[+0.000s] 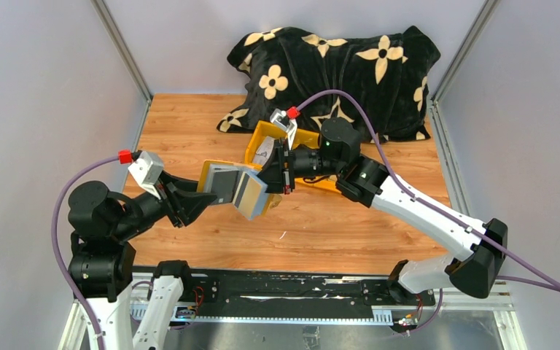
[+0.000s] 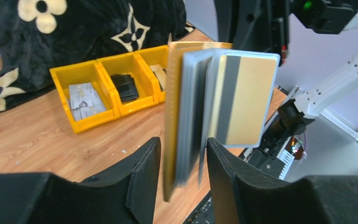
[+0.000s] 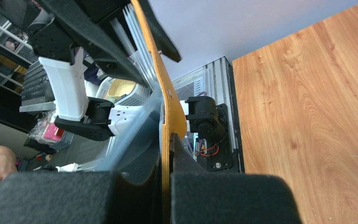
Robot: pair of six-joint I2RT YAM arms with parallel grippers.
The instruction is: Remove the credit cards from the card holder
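The card holder [image 1: 205, 175] is held up above the table, its orange cover spread and its clear sleeves fanned. My right gripper [image 1: 269, 179] is shut on its right side; in the right wrist view the orange cover [image 3: 168, 105] runs between the fingers. A beige card with a dark stripe [image 2: 249, 100] sits in a blue-edged sleeve facing the left wrist camera. My left gripper is part open at the holder's left side, with cover and sleeve edges between or just beyond its fingertips. Whether either finger touches a sleeve, I cannot tell.
A yellow compartment bin [image 2: 77, 125] stands on the table behind the holder, with pale cards [image 2: 86, 100] and dark items [image 2: 125, 86] inside. Behind it rests a black floral cushion [image 1: 335, 73]. Front and left areas of the wooden table [image 1: 321, 240] are clear.
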